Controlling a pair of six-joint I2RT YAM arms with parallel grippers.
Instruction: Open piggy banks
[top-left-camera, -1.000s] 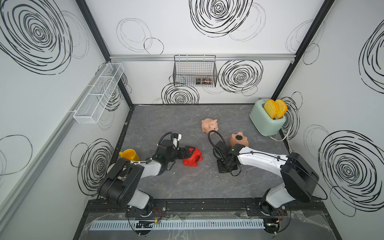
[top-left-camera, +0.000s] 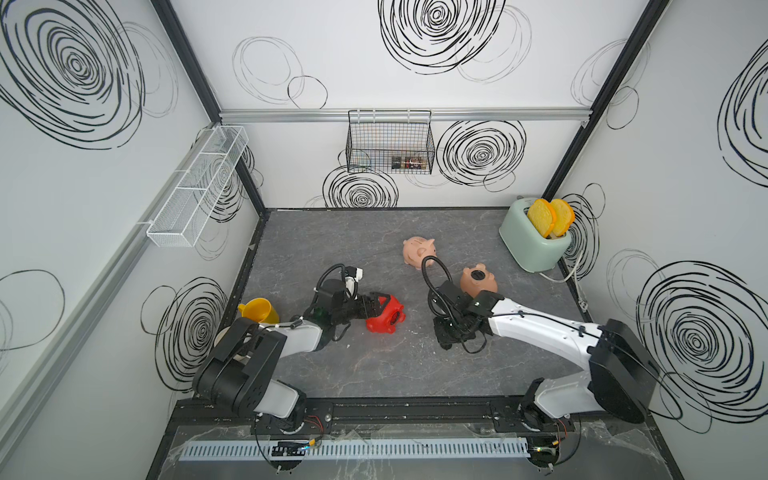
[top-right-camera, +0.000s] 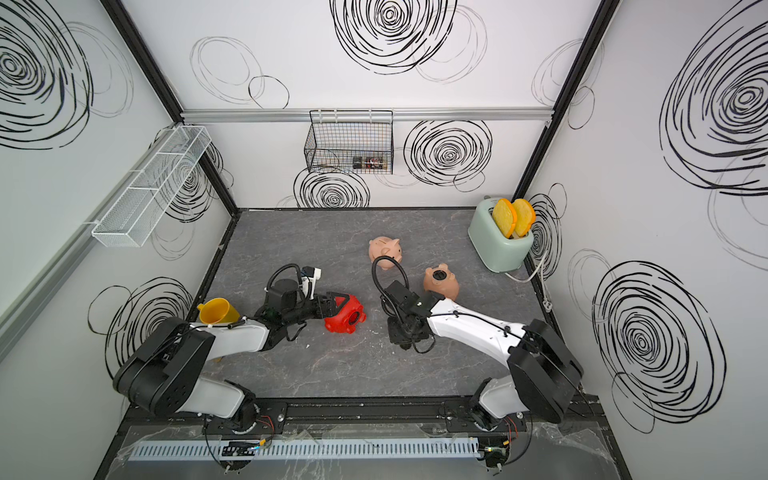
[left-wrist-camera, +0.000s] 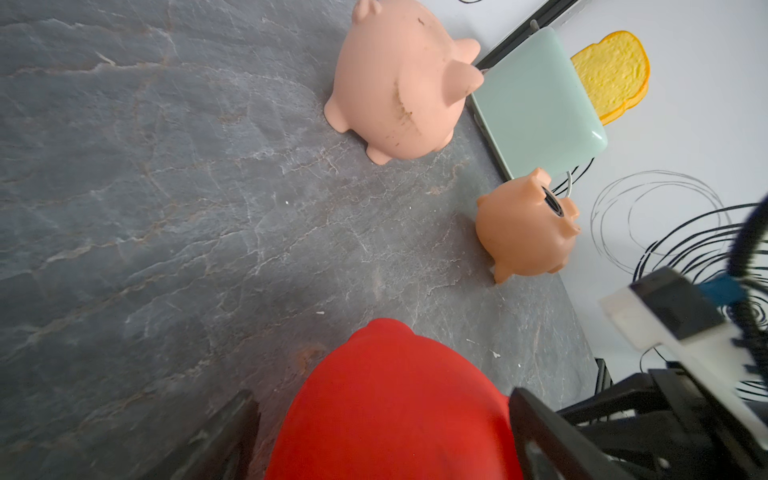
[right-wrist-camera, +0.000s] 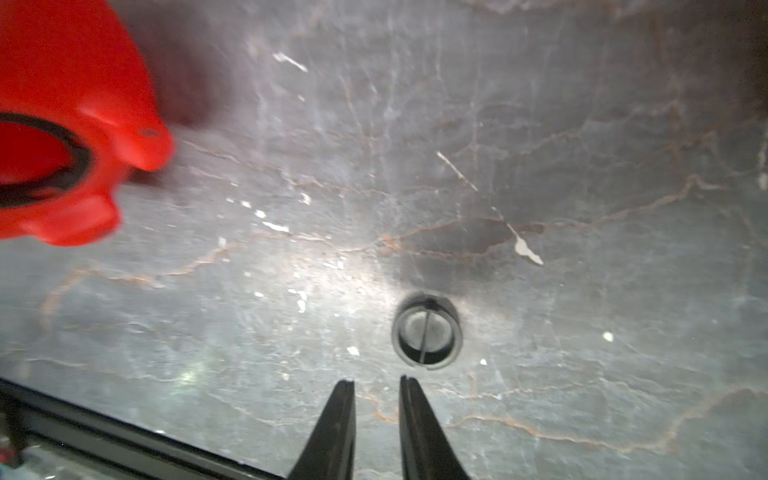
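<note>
The red piggy bank (top-left-camera: 385, 317) lies on its side, its dark-rimmed underside opening (right-wrist-camera: 73, 152) showing uncovered in the right wrist view. Around its body stands my left gripper, fingers wide, one finger on either side. A small round black plug (right-wrist-camera: 427, 329) with a crossbar rests on the tabletop, apart from the bank. My right gripper hovers beside that plug, its fingers slightly parted and empty. One pink piggy bank (top-left-camera: 418, 251) stands upright further back. Another pink piggy bank (top-right-camera: 441, 282) is tipped with its black-plugged underside (top-right-camera: 440, 275) up.
A green toaster (top-left-camera: 534, 236) with two bread slices occupies the back right corner. Near the left arm is a yellow mug (top-left-camera: 258, 310). Wire baskets hang on the walls. Bare tabletop (top-left-camera: 320, 240) extends across the back left.
The right arm's elbow has swung outward to the right and front, while its gripper stays near the same spot and has tilted. The left arm and red bank have not moved.
</note>
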